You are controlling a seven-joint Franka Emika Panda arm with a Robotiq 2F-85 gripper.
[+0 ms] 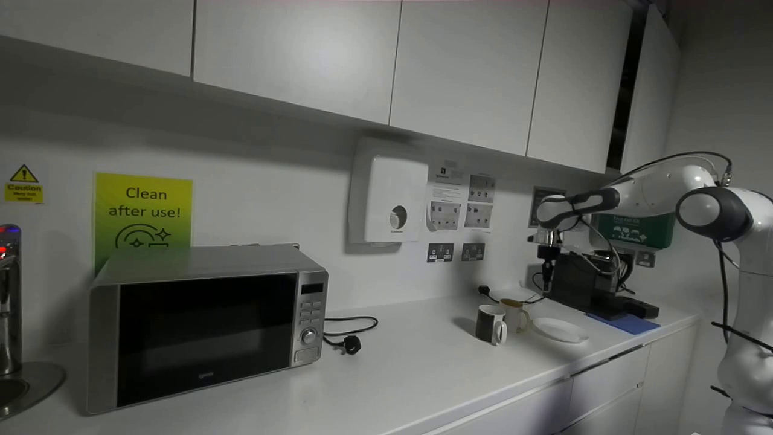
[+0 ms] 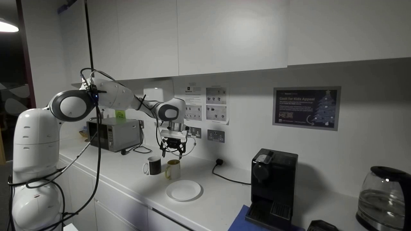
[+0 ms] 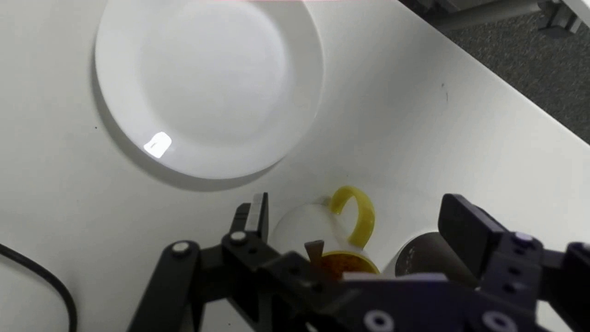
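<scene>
My gripper (image 2: 171, 154) hangs open above the counter, with nothing held between its spread fingers. In the wrist view, a white mug with a yellow handle (image 3: 362, 218) shows below and beyond the gap between the fingers, partly covered by the gripper body. The dark mug (image 3: 431, 257) with a white handle stands beside it, half hidden behind one finger. Both the dark mug (image 2: 154, 166) and the yellow-handled mug (image 2: 174, 169) are upright on the counter, below the gripper. An empty white plate (image 2: 183, 190) lies flat close to the mugs.
A black coffee machine (image 2: 271, 184) stands past the plate on a blue mat (image 2: 238, 221), near a glass jug (image 2: 381, 200). The microwave (image 1: 206, 326) sits at the other end. Cupboards (image 1: 464, 65) overhang the counter. A black cable and plug lie on the counter (image 1: 406, 362) between microwave and mugs.
</scene>
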